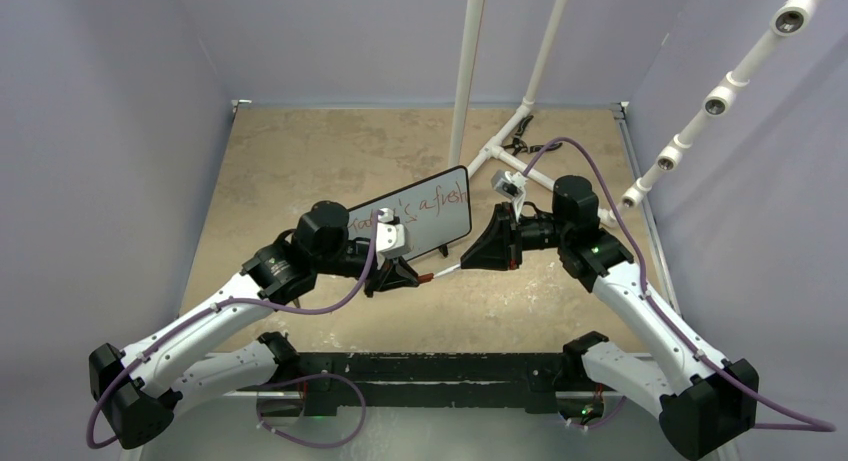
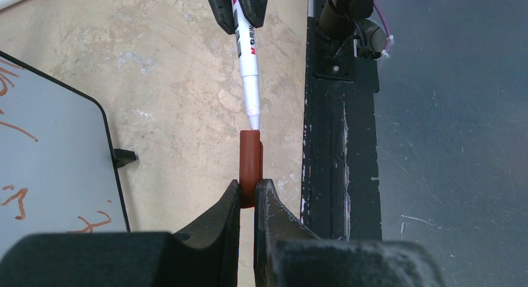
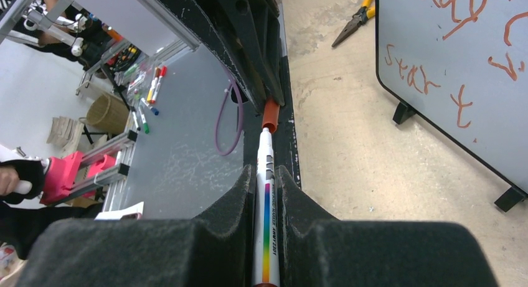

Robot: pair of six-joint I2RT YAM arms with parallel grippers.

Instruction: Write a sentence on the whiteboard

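The whiteboard (image 1: 440, 221) stands tilted behind the arms, with red handwriting across it; my left arm hides part of its left side. My left gripper is shut on a reddish-brown marker cap (image 2: 250, 159). Facing it, my right gripper is shut on the white barrel of the marker (image 3: 265, 159). In the left wrist view the marker's narrow tip end meets the cap's open mouth, roughly in line with it. Whether the tip sits slightly inside the cap or only at its mouth, I cannot tell.
A black-handled tool lies behind the board by the white pipe frame (image 1: 500, 146). Pliers with yellow handles (image 3: 355, 22) show in the right wrist view. Bare tabletop (image 1: 400, 326) lies in front of the grippers.
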